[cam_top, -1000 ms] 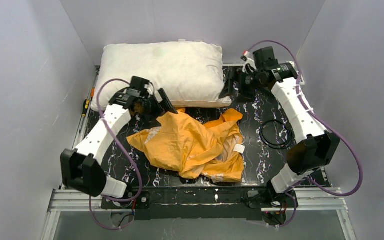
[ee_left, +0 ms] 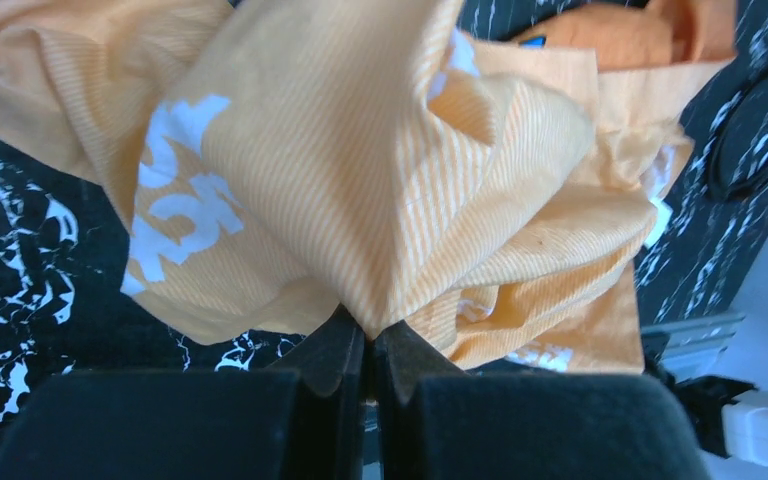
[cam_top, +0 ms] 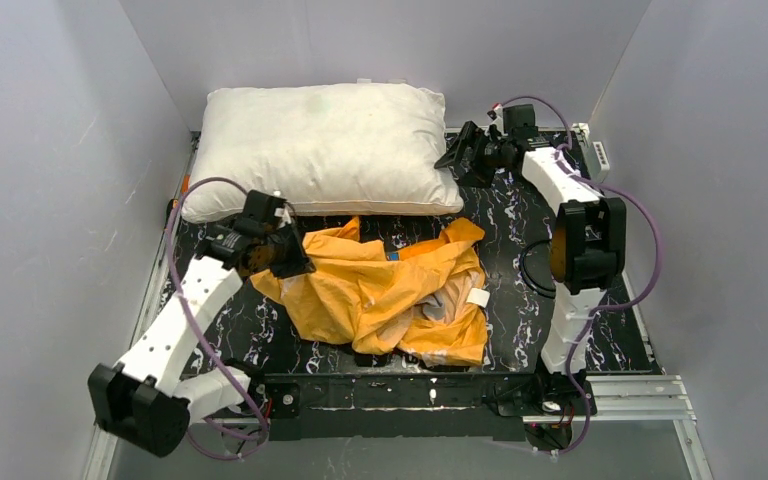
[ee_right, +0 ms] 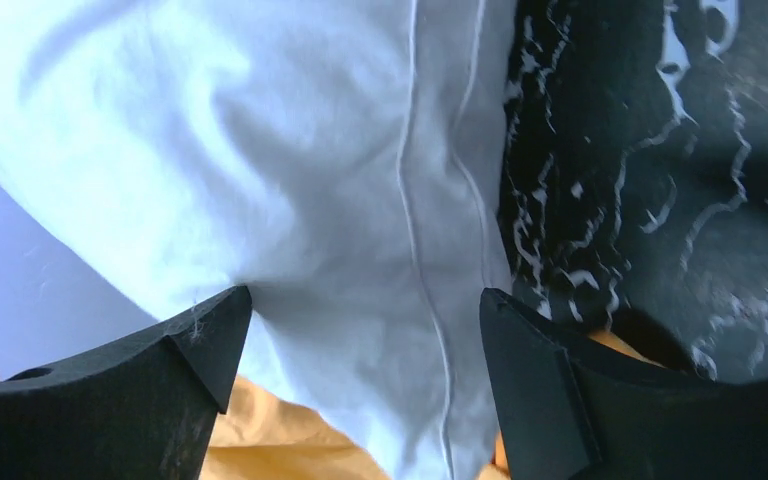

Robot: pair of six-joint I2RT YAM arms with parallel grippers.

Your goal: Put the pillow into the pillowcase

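Note:
The white pillow (cam_top: 320, 150) lies along the back of the table. In front of it the orange pillowcase (cam_top: 370, 295) is crumpled, with white print and a tag. My left gripper (cam_top: 300, 260) is shut on a gathered fold of the pillowcase (ee_left: 340, 200), which rises to its fingertips in the left wrist view. My right gripper (cam_top: 450, 160) stands open at the pillow's right end, its fingers either side of the white fabric (ee_right: 350, 230) in the right wrist view.
A coiled black cable (cam_top: 525, 265) lies right of the pillowcase on the dark marbled table (cam_top: 610, 340). Grey walls close in the sides and back.
My left gripper has shut on the pillowcase and moved left with it. My right gripper has moved back to the pillow's right end.

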